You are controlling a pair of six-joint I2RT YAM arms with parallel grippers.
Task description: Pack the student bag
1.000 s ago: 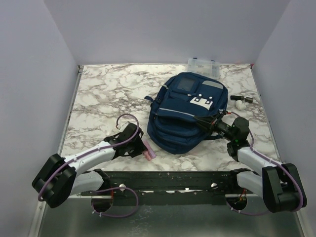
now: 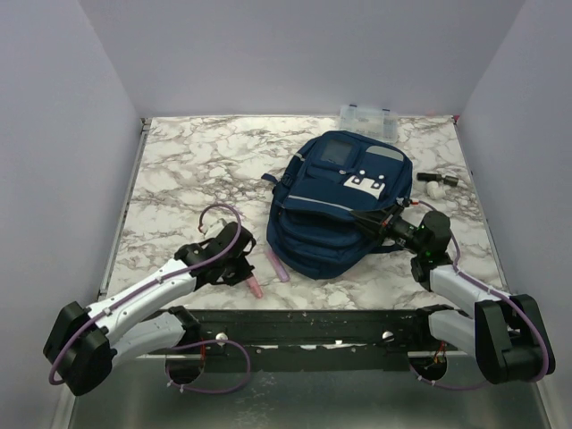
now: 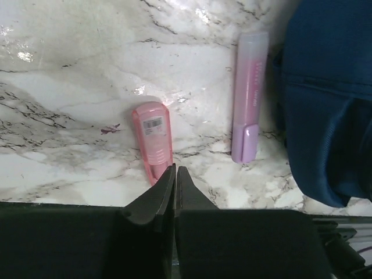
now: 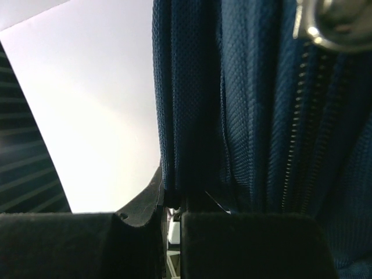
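Observation:
The pink translucent stationery piece, with a barcode label, lies flat on the marbled table near its front edge. To its right, with a gap between them, lies a pink-and-purple marker. My left gripper is shut with nothing between its fingers; its tips are just beside the pink piece's lower end. From above, the same pink piece shows at the left gripper's tip. My right gripper is shut on the fabric edge of the navy bag's opening. The navy backpack lies on its back, its inside mostly hidden.
A clear plastic case stands behind the bag. At the far right are a black cylindrical object and a small white item. Bare marble stretches across the table's left side.
The piece has shifted left, away from the marker. The right arm has held still.

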